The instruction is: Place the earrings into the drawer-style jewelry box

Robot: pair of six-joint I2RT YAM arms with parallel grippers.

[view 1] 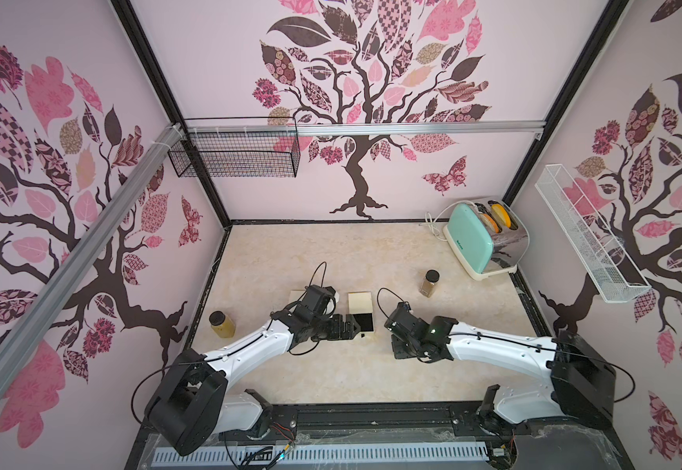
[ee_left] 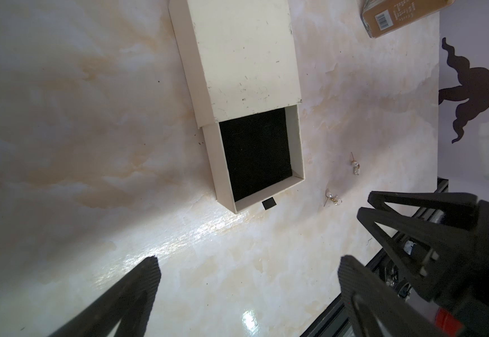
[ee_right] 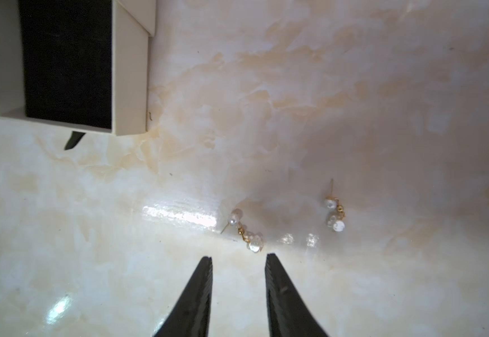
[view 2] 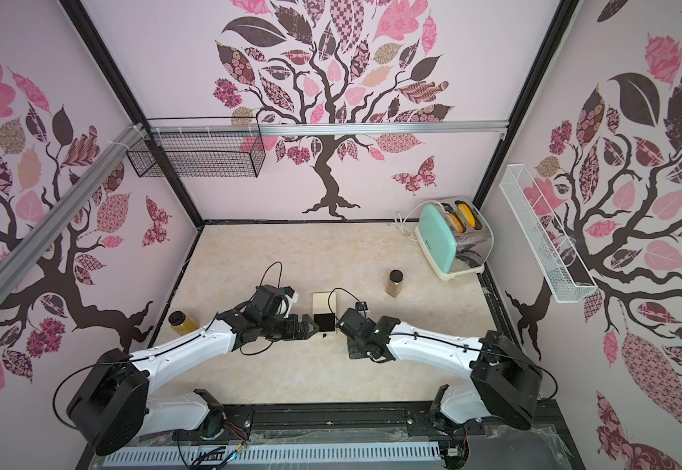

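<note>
The cream drawer box (ee_left: 239, 56) has its black-lined drawer (ee_left: 255, 154) pulled out, a small black tab at the front. Two pearl-and-gold earrings, one (ee_right: 247, 234) near my right fingertips and another (ee_right: 337, 216) farther right, lie on the marble table beside the drawer. My right gripper is part open above the table, just short of the nearer earring, with nothing visible between its fingers. My left gripper is open over the table in front of the box, empty.
A brown-capped jar (view 1: 428, 284) stands behind my right arm, a yellow jar (view 1: 223, 325) at the left edge. A mint toaster (view 1: 470, 243) fills the back right corner. The back of the table is mostly clear.
</note>
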